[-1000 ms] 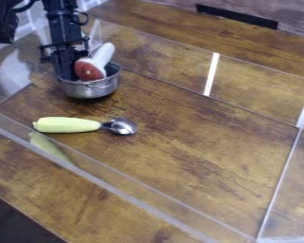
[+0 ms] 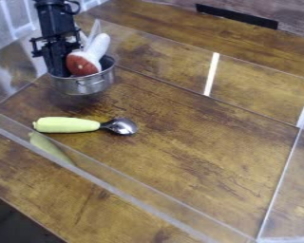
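Observation:
A steel pot (image 2: 81,82) stands at the upper left of the wooden table, holding a red-and-white object (image 2: 86,59) that leans up out of it. My black gripper (image 2: 58,59) is at the pot's back left rim, partly hidden by the pot and its contents; I cannot see between its fingers. A metal spoon with a pale yellow handle (image 2: 66,124) lies in front of the pot.
Clear plastic walls (image 2: 294,180) surround the work area. The middle and right of the table (image 2: 205,152) are bare, apart from a white strip (image 2: 212,74) toward the back.
The pot and its contents have shifted slightly toward the back and left over the last second. The arm has moved a little; the spoon has stayed put.

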